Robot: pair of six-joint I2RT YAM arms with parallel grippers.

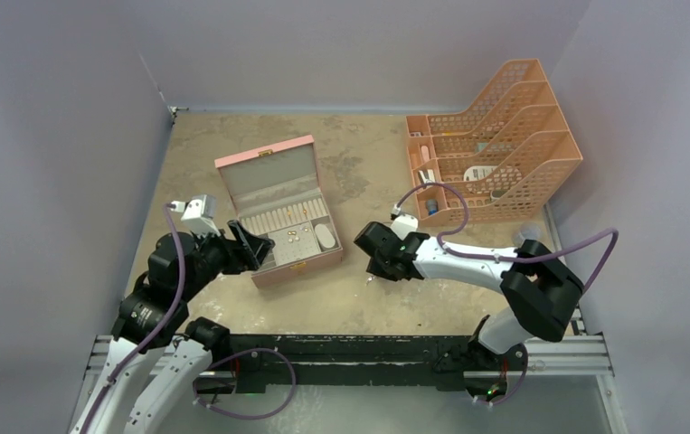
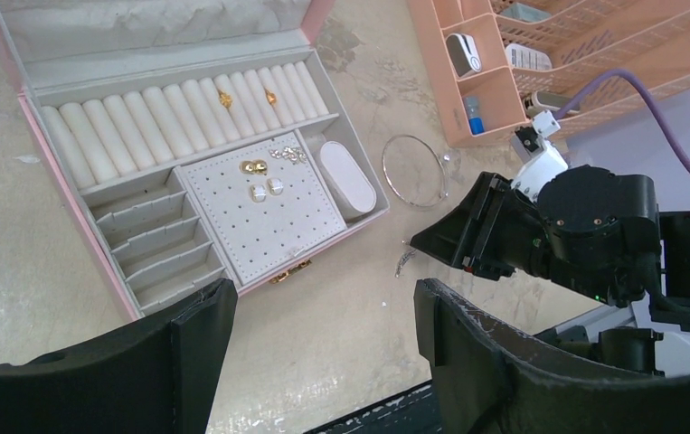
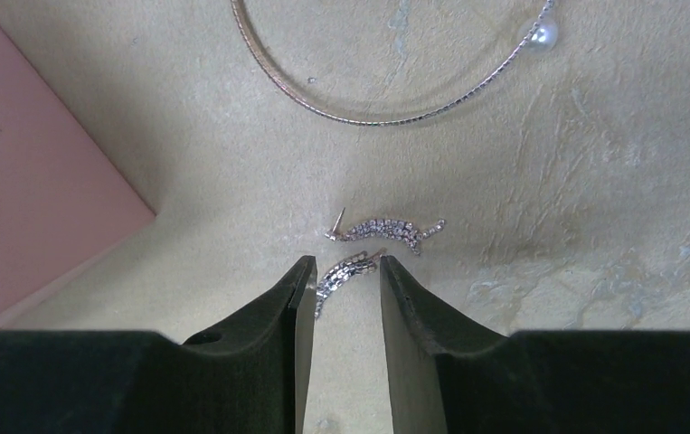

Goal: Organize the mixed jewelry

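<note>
The open pink jewelry box [image 1: 279, 268] holds ring rolls [image 2: 146, 122] with gold rings, a pegboard [image 2: 255, 226] with gold, pearl-like and silver earrings, slots and a white oval case [image 2: 343, 176]. Outside its right side lie a silver bangle [image 3: 368, 121] and two sparkly silver earrings [image 3: 386, 231]. My right gripper is low over the nearer earring [image 3: 345, 273], fingers part open; whether they touch it is unclear. My left gripper stands open above the box's front, nothing between its fingers.
A peach plastic organizer [image 1: 522, 185] with small items stands at back right, a clear cup [image 1: 528, 233] near it. The table front [image 1: 323, 307] is mostly clear; grey walls enclose the sides and back.
</note>
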